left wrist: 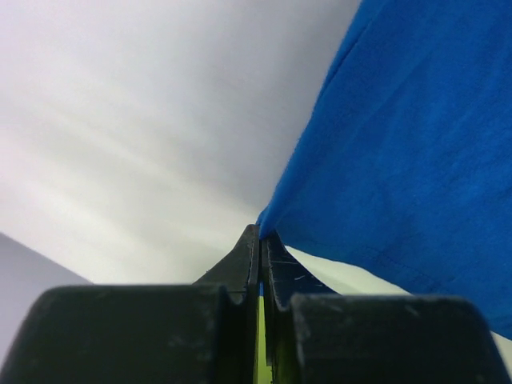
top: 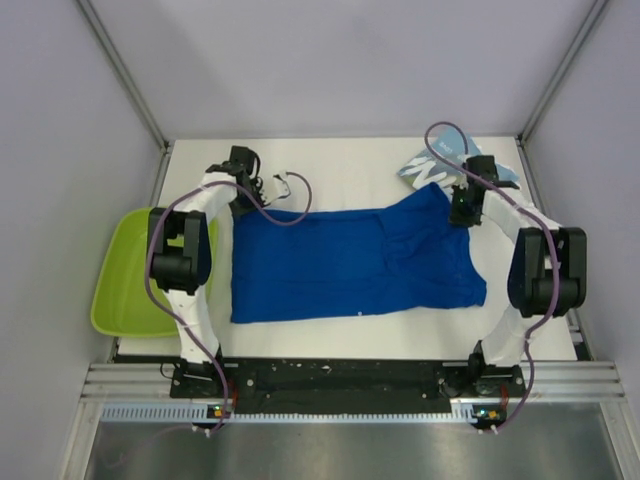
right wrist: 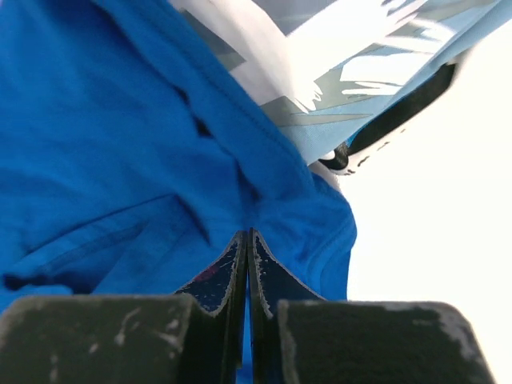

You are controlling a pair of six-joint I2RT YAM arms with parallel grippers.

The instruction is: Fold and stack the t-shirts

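A blue t-shirt lies spread across the middle of the table, flat on its left part and wrinkled toward its upper right. At the shirt's far left corner, my left gripper is shut; in the left wrist view the blue cloth narrows to a corner pinched at the fingertips. My right gripper stands over the shirt's right part, near its far right corner. In the right wrist view its fingers are shut above the creased cloth, and a sliver of blue shows between them.
A green bin stands at the left edge, beside the left arm. Behind the right gripper lies a light blue and white printed packet, close to the shirt. White table is otherwise bare behind and in front of the shirt.
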